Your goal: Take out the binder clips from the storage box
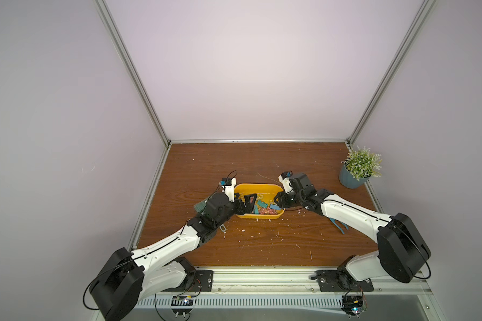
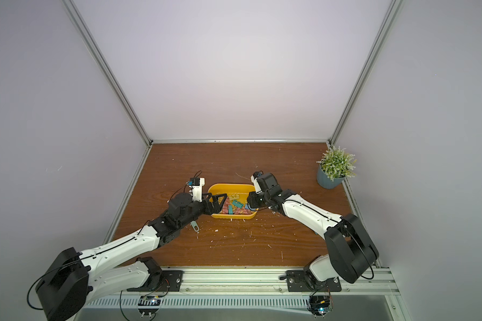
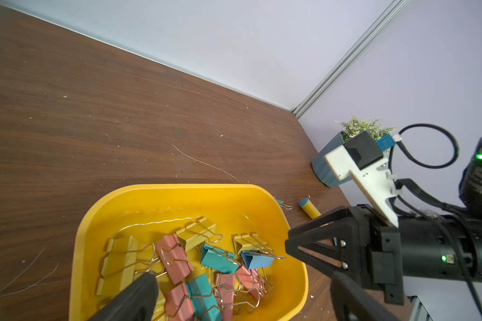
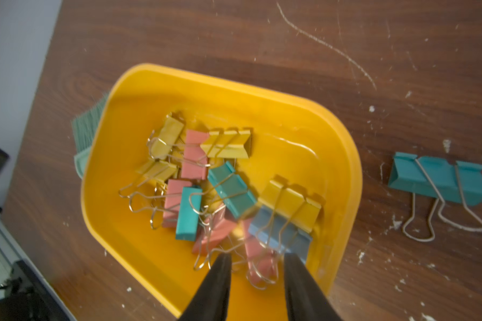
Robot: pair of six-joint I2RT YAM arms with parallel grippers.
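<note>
The yellow storage box (image 4: 144, 246) holds several binder clips in yellow, pink, teal and blue, among them a teal clip (image 4: 230, 187) and a blue clip (image 4: 278, 235). My left gripper (image 1: 247, 203) stands open over the box's left side, empty. My right gripper hangs over the box's right side, part open, its fingertips above pink and blue clips with nothing visibly held. A teal clip (image 4: 433, 182) lies on the table to the right of the box.
A potted plant (image 1: 359, 168) stands at the back right. A yellow cylinder (image 3: 309, 207) lies right of the box. A green brush (image 4: 88, 128) is left of it. The back of the table is otherwise clear.
</note>
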